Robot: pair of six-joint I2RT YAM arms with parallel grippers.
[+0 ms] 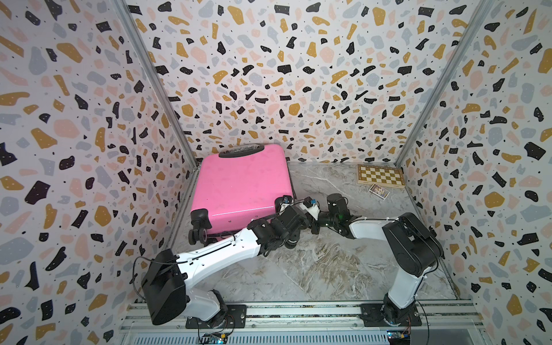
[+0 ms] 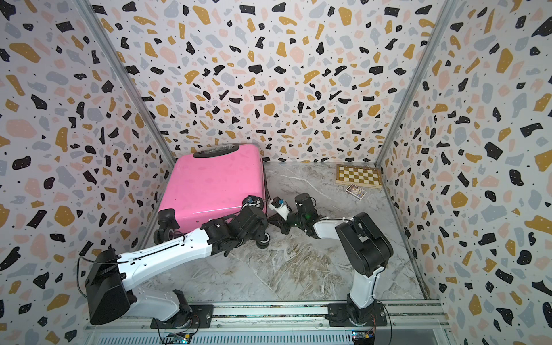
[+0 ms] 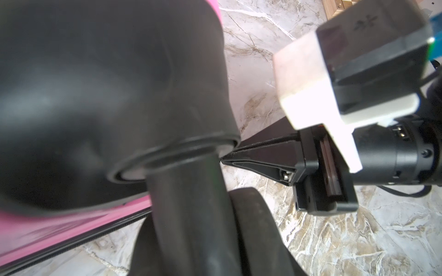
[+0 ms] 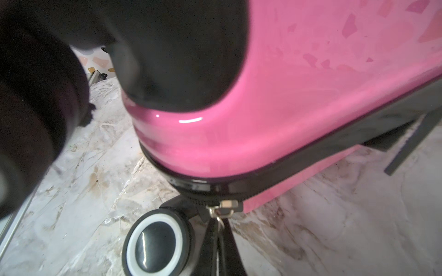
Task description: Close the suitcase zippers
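Observation:
The pink suitcase (image 1: 241, 178) lies on the left of the table, a black zip band (image 4: 294, 163) along its side. In the left wrist view, my left gripper is shut on a black wheel stem (image 3: 186, 193) below a large black housing (image 3: 106, 78) at the corner. My right gripper is shut at the metal zipper pull (image 4: 220, 212), its fingertips on the pull below the rounded corner; in the top views it comes in from the right, close beside the left gripper.
A white-rimmed wheel (image 4: 156, 243) sits just beside my right fingertips. A chessboard (image 1: 379, 174) and a deck of cards (image 1: 378, 191) lie at the back right. The marble table is clear at front centre.

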